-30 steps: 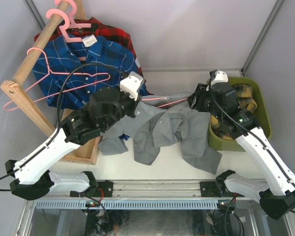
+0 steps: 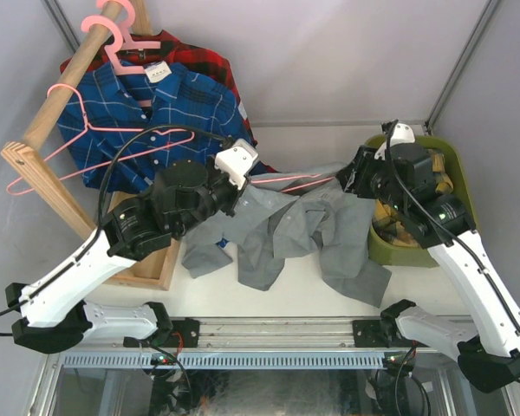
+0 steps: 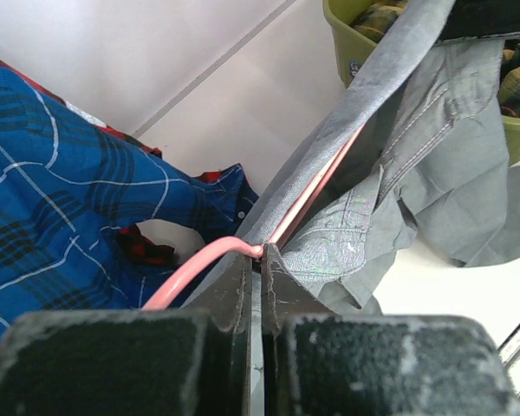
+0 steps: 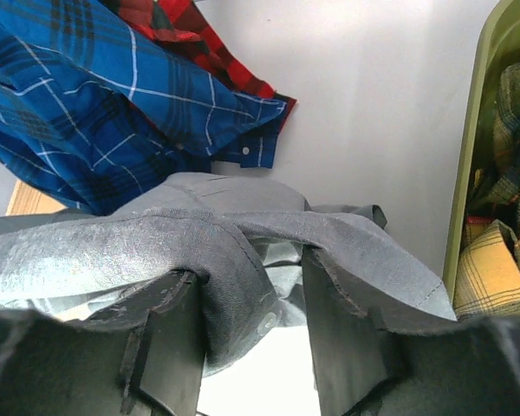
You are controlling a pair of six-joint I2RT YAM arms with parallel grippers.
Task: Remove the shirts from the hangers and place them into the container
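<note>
A grey shirt (image 2: 351,234) hangs in loose folds between my two arms, above the white table. The pink hanger (image 3: 195,267) runs into its collar area, and in the left wrist view the tips of my left gripper are shut on the thin neck of its hook. Two pink hanger bars show bare between the arms in the top view. On the other side, my right gripper has its fingers apart around a fold of the grey cloth (image 4: 230,260), which drapes over one finger (image 4: 173,338). The hanger's far end is hidden by cloth.
At left, a wooden rack (image 2: 56,113) carries a blue plaid shirt (image 2: 186,108), a red plaid shirt (image 2: 210,62) and an empty pink hanger (image 2: 88,128). At right stands a green bin (image 2: 462,182) with folded plaid clothes. The table's front strip is bare.
My right gripper has shifted slightly to the right, with the cloth near it. The left gripper has moved a little, staying on the hanger. The shirt still hangs around the hanger bars.
</note>
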